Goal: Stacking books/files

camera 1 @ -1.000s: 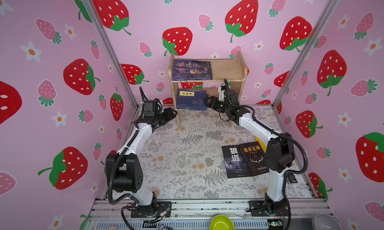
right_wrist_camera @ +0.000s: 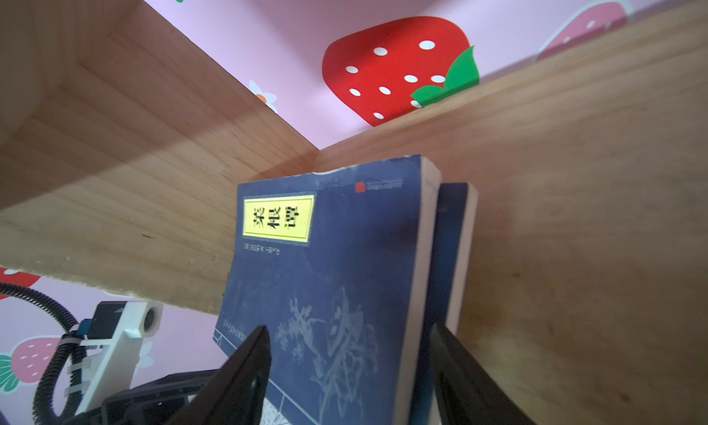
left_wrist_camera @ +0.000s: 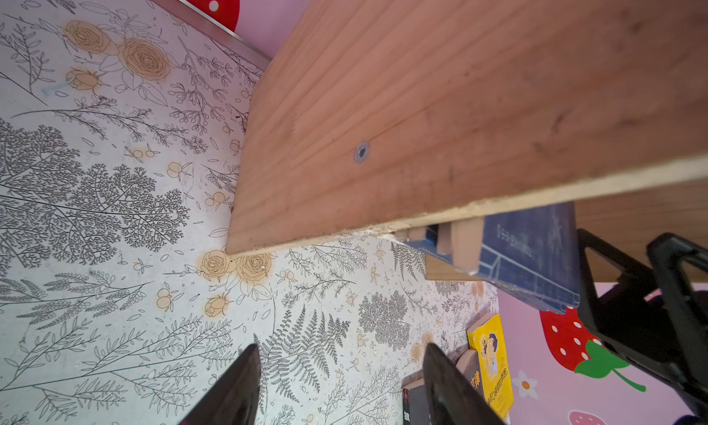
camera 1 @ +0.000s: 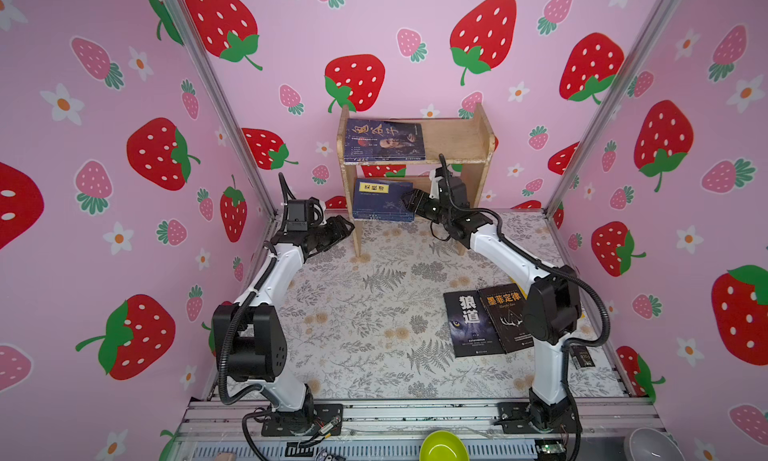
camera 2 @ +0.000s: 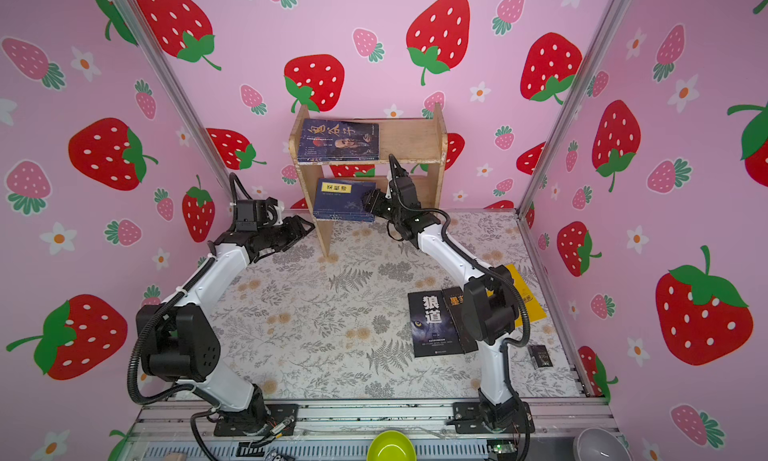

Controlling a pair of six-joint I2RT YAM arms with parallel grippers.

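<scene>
On the lower shelf of the wooden rack lies a dark blue book with a yellow label [right_wrist_camera: 346, 262], on top of another blue book [right_wrist_camera: 458, 240]. Both lie flat against the rack's left side and overhang its front edge. My right gripper is open at their right edges, its fingers spread on either side of the stack's edge in the wrist view; contact cannot be told. Outside the rack's left side panel [left_wrist_camera: 413, 115] my left gripper stands open with nothing between its fingers. A purple book [camera 1: 384, 141] rests on the upper shelf's left half.
A black wolf book [camera 1: 473, 325] and a dark brown book [camera 1: 505, 321] lie at the table's right front, with a yellow book [camera 2: 524, 297] partly behind the right arm. A small black box [camera 2: 541, 356] sits farther right. The middle and left of the table are clear.
My right gripper has moved left, up to the right edge of the blue books on the lower shelf. The left arm and the books show hardly any movement.
</scene>
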